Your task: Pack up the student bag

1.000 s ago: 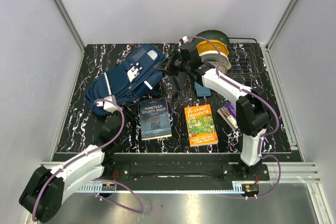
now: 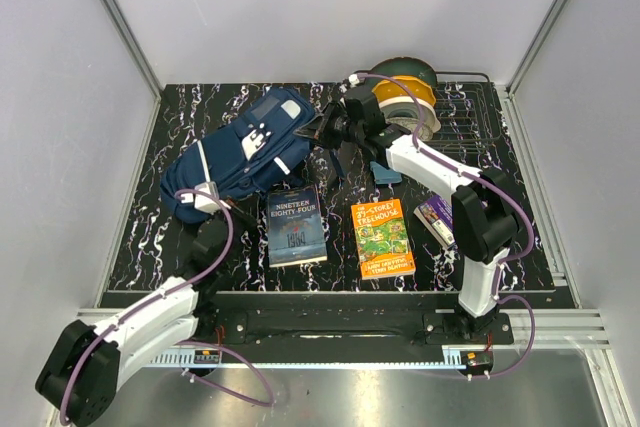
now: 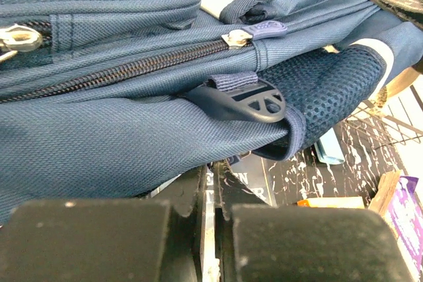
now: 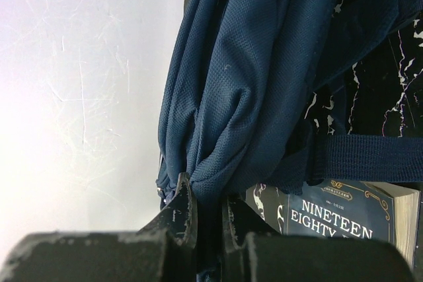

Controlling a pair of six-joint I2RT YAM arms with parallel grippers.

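Observation:
A navy blue backpack (image 2: 240,147) lies slantwise on the left half of the black marbled table. My right gripper (image 2: 312,131) is shut on its upper right end; folded fabric (image 4: 228,123) runs down between the fingers in the right wrist view. At the bag's lower side, my left gripper is closed with its tips against the fabric edge, and the exact bit pinched is hidden. A zipper with a lavender pull (image 3: 268,29) runs above it. The book Nineteen Eighty-Four (image 2: 296,227) lies just below the bag, and The Treehouse book (image 2: 382,239) is right of it.
A purple book (image 2: 436,219) lies by the right arm, which crosses above the table. A light blue item (image 2: 385,173) sits near the middle. Bowls (image 2: 405,87) stand in a wire rack (image 2: 465,117) at the back right. Walls enclose the table.
My left arm has shifted very slightly at the bag's lower side. The backpack, the books and my right arm look unmoved.

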